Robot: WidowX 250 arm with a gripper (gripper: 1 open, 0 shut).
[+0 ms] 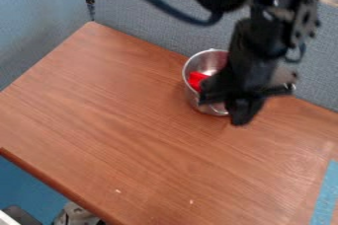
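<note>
A steel pot (pixel 204 65) sits toward the back right of the wooden table, with a red object (pixel 199 80) inside it, mostly hidden behind the arm. My black gripper (pixel 242 109) is low over the pot's right front, blurred, covering much of it; whether anything is between its fingers does not show clearly.
The wooden table (pixel 113 120) is clear on the left and in front. Grey padded panels (pixel 145 17) run behind it, and a blue floor (pixel 27 185) shows beyond the near left edge.
</note>
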